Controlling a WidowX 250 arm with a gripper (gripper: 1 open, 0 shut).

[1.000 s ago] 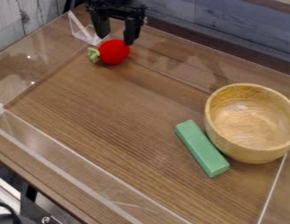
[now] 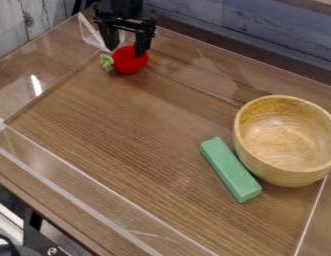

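Observation:
My gripper (image 2: 125,30) is at the top of the camera view, a dark shape with its fingers over a red round object (image 2: 129,62) that has a small green part on its left side. The gripper is open; whether its fingertips touch the red object is hard to tell.
A yellow bowl (image 2: 281,140) sits at the right, with a green bar (image 2: 231,170) lying to its lower left. The wooden surface (image 2: 114,160) is clear across the middle and front. A wall runs along the back.
My gripper has moved slightly left, more squarely over the red object. The bowl and green bar have not moved.

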